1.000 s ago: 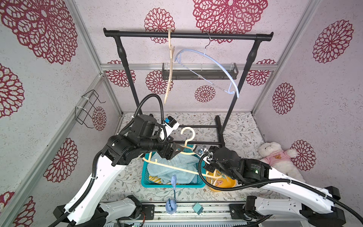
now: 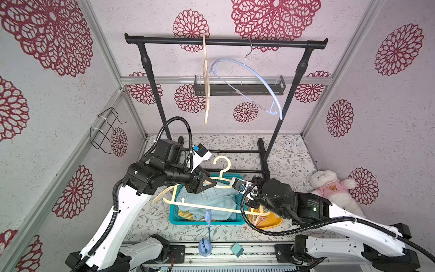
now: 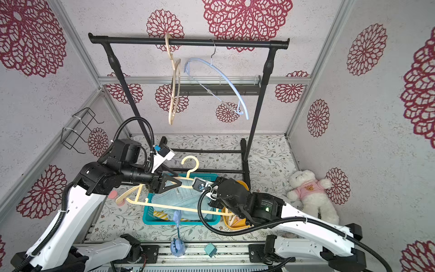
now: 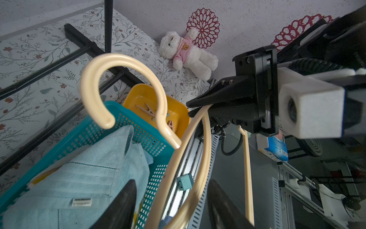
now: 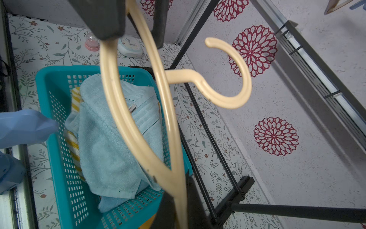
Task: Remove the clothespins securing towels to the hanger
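A cream hanger point(image 2: 222, 166) is held up above the teal basket point(image 2: 173, 213). My right gripper is shut on one end of its upper part. At the other end my left gripper point(image 2: 212, 182) stands open, its fingers point(image 4: 127, 204) apart on either side of the hanger in the left wrist view. Light blue towels point(image 5: 114, 152) lie folded in the basket, with a yellow-striped cloth point(image 5: 74, 141) along one side. Several clothespins point(image 4: 146, 110) rest in the yellow bowl point(image 4: 141, 91). None shows on the visible parts of the hanger.
Another cream hanger point(image 2: 206, 86) and a blue hanger point(image 2: 265, 83) hang from the black rack point(image 2: 181, 40). A blue object point(image 2: 205, 247) and a teal cube point(image 2: 237, 249) sit at the front edge. A white teddy bear point(image 2: 333, 188) sits right.
The left gripper's fingers have spread apart. The held hanger has shifted slightly left and down, and both arms have moved a little. The hangers on the rack sway slightly.
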